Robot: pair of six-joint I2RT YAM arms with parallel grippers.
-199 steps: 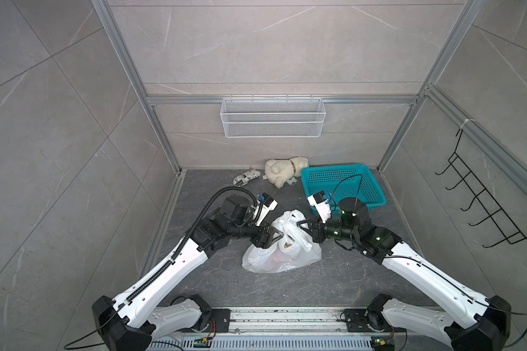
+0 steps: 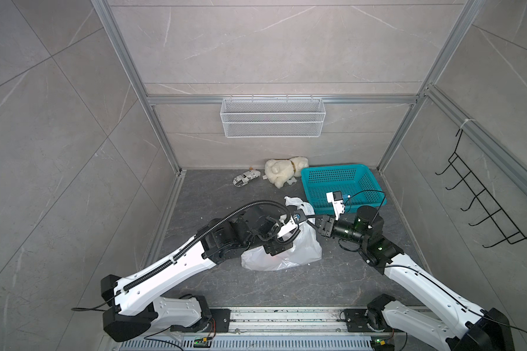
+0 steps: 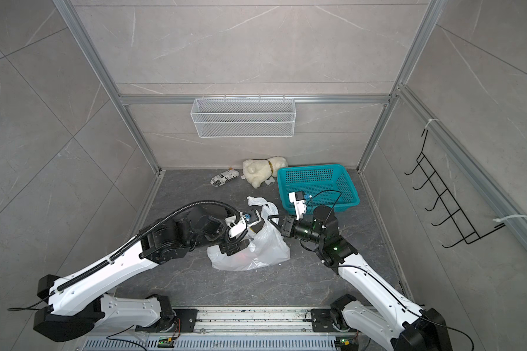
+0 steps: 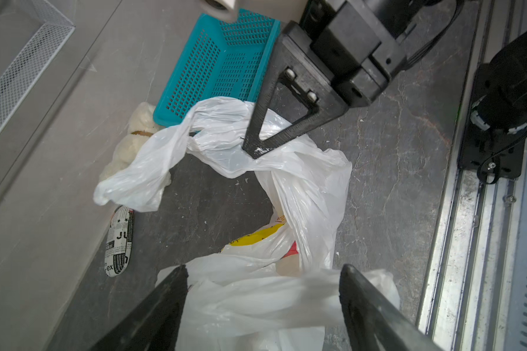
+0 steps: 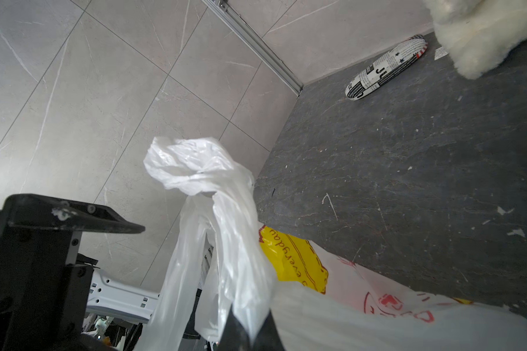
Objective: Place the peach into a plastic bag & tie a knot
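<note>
A white plastic bag (image 2: 278,254) (image 3: 251,257) lies crumpled mid-floor, with yellow and red print showing in both wrist views. The peach cannot be clearly made out. My right gripper is shut on a twisted strip of the bag (image 5: 228,234), which rises out of its fingertips. My left gripper is open over the bag, with loose white folds (image 4: 246,295) between and below its fingers, which are set wide apart.
A teal basket (image 3: 345,187) stands at the back right. A cream plush toy (image 2: 278,172) and a printed oblong object (image 2: 243,178) lie along the back wall. A wire shelf (image 2: 272,117) hangs above; hooks are on the right wall.
My left arm has swung round and shifted toward the centre over the bag. My right gripper has risen slightly toward the back, with the bag's top drawn up with it.
</note>
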